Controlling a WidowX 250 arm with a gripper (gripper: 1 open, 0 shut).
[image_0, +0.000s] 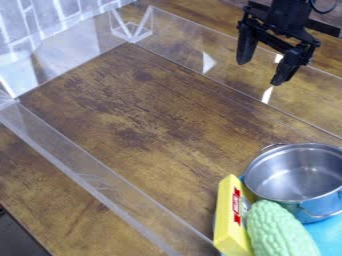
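Observation:
The black gripper (267, 62) hangs at the top right of the camera view, above the far part of the wooden table (134, 130). Its two dark fingers stand apart, open, with nothing visible between them. A steel pot (297, 175), a yellow box (230, 215) and a green textured vegetable-like object (281, 228) are grouped at the lower right, well below and apart from the gripper.
Clear plastic walls run along the left and back of the work area. A blue item (326, 240) lies under the objects at the bottom right corner. The middle and left of the table are bare.

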